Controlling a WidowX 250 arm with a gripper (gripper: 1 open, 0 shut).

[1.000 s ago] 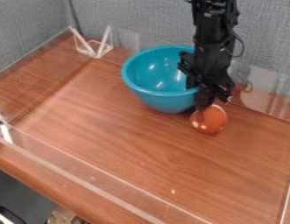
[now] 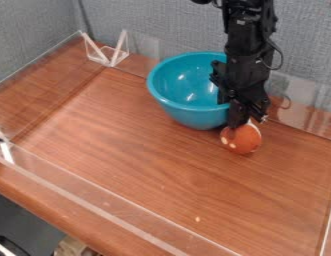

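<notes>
A black robot arm reaches down from the top of the camera view to my gripper (image 2: 241,122), which is shut on an orange round object (image 2: 241,140) low over the wooden table (image 2: 141,190), just right of a teal bowl (image 2: 176,90). The arm covers the bowl's right side. The fingertips are dark and partly hidden, so their exact grip on the object is hard to see.
A clear plastic piece with whitish edges (image 2: 105,52) stands at the back left. A grey padded wall runs behind the table, with a clear strip along its edge. The front and left of the table are clear.
The gripper and orange object have shifted very slightly, the object a little to the right. The bowl has shifted a little to the right.
</notes>
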